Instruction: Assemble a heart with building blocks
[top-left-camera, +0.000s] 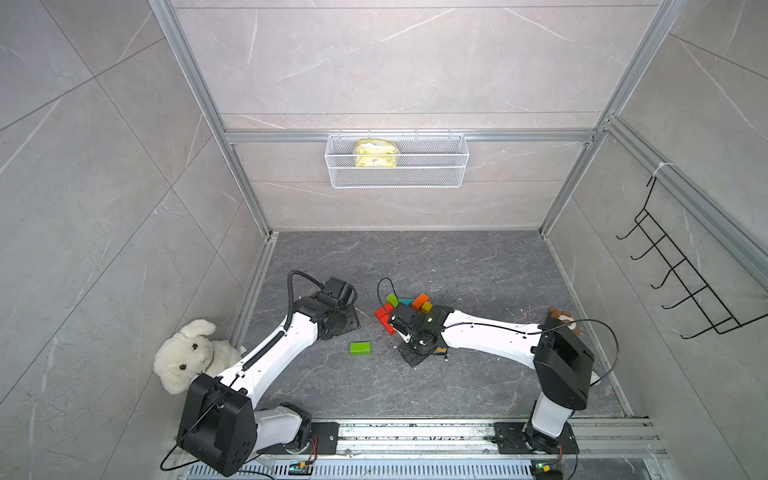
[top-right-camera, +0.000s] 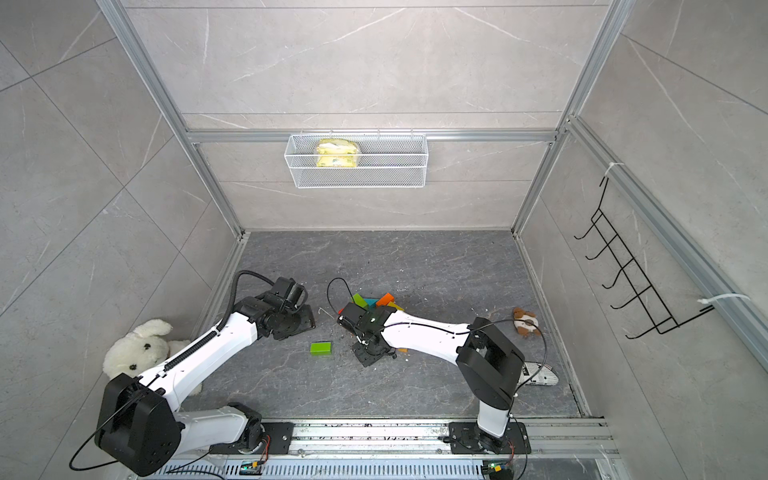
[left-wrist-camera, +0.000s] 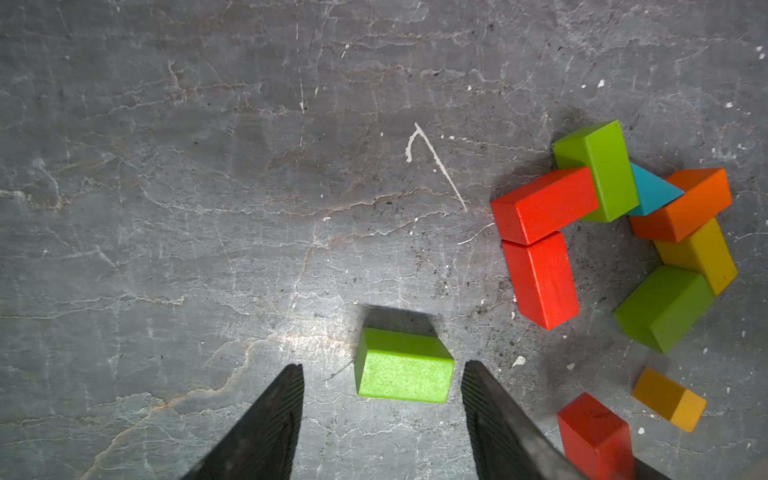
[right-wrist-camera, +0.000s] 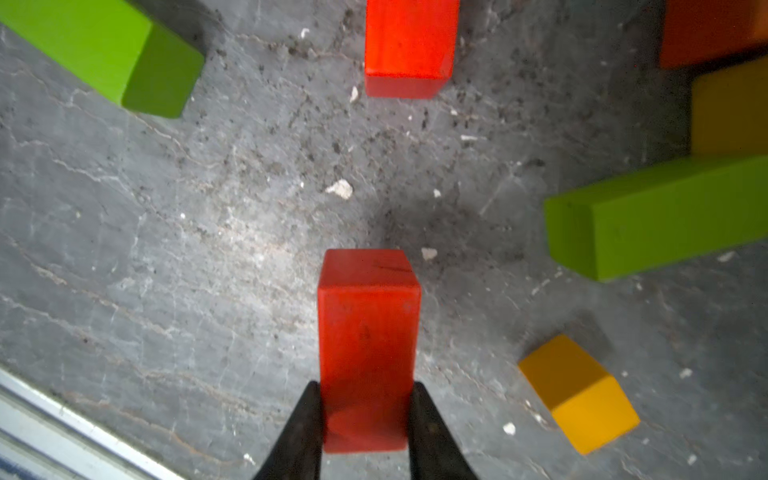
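Note:
A loose ring of blocks lies on the floor: two red, a green, a blue triangle, an orange, a yellow and a lower green. A separate green block lies below left of it. My left gripper stands open above that block, a fingertip either side in the view, holding nothing. My right gripper is shut on a red block, below the ring's open side. A small orange block lies right of it.
A white plush dog is at the left, a brown plush toy and a white-black object at the right. A mesh basket and black hook rack hang on the walls. The back floor is clear.

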